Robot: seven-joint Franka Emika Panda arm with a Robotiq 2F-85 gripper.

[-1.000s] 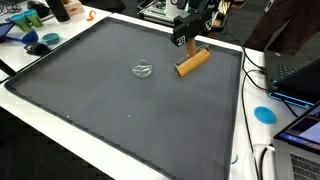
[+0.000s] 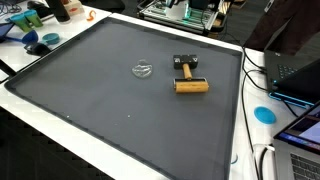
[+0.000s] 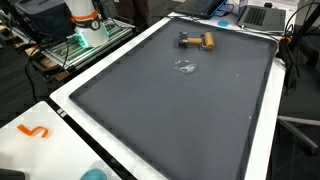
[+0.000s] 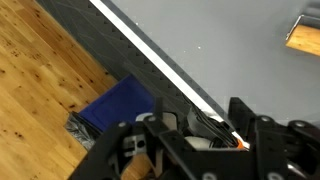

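Note:
On the grey board lies a roller-like tool with a light wooden cylinder (image 2: 192, 86), a short wooden stem and a black block (image 2: 186, 62) at its far end. The second exterior view shows the same wooden cylinder (image 3: 208, 41) and black block (image 3: 184, 39) near the board's far edge. At the right edge of the wrist view, the wooden cylinder (image 4: 304, 40) is partly cut off. My gripper has its black fingers apart, with nothing seen held between them. It is clear of the tool, and neither exterior view shows it.
A clear crumpled-looking item (image 2: 142, 69) rests on the grey board (image 2: 100, 95), left of the tool. Most of the board is bare. A laptop (image 2: 296, 82) and a blue disc (image 2: 265, 115) are at the right. Bowls and tools crowd the far left.
One second ago my dark gripper was at the tool, which stood angled.

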